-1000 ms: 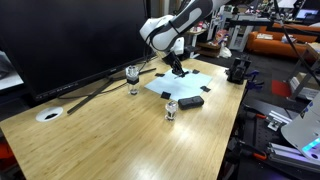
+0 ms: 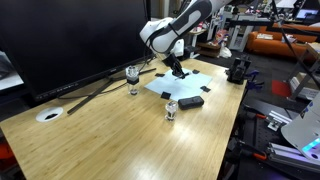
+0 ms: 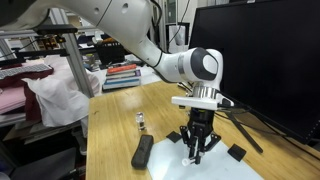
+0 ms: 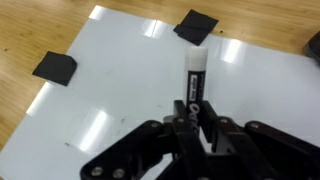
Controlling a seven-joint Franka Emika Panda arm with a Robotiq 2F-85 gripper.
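Observation:
In the wrist view, a slim marker [image 4: 196,70] with a pale tip end and a dark grey band points away from my gripper. The dark fingers are shut on it. Beneath lies a glossy white board [image 4: 125,90], with a few small dark smudges on it. From the exterior, the gripper [image 3: 193,155] points down over the board [image 3: 222,168], low near its surface. Whether the marker touches the board cannot be told.
Black patches [image 4: 55,68] sit along the board's edges. A dark oblong object [image 2: 191,103] and a small whitish container [image 2: 171,109] stand just off the board. A clear jar [image 2: 132,80] is farther left; the wooden table [image 2: 90,130] has a round white object on it there.

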